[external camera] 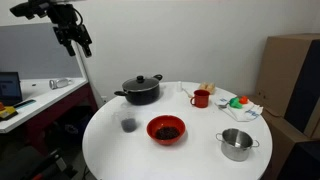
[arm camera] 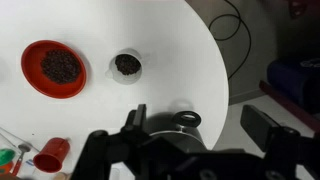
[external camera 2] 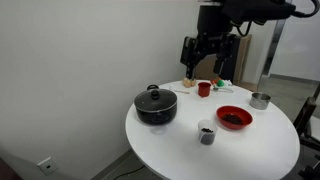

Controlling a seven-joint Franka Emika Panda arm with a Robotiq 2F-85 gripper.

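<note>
My gripper [external camera: 79, 53] hangs high over the left side of the round white table, open, with nothing between its fingers. A black lidded pot [external camera: 142, 91] stands at the back of the table; in the wrist view its lid [arm camera: 160, 124] shows partly behind the gripper. A red bowl [external camera: 153, 132] holds small dark pieces [arm camera: 61, 66]. Beside it is a small pale, see-through cup [external camera 2: 208, 138] with similar dark contents [arm camera: 127, 65]. A red mug [external camera: 201, 99] stands farther back, and a steel pot [external camera: 236, 150] is at the right.
Colourful toy-like items [external camera: 238, 101] lie on a white cloth near the back right edge. A large cardboard box [external camera: 284, 82] stands beyond the table. At far left are a laptop [external camera: 9, 86] and side desk. The table's front [external camera: 140, 163] is bare.
</note>
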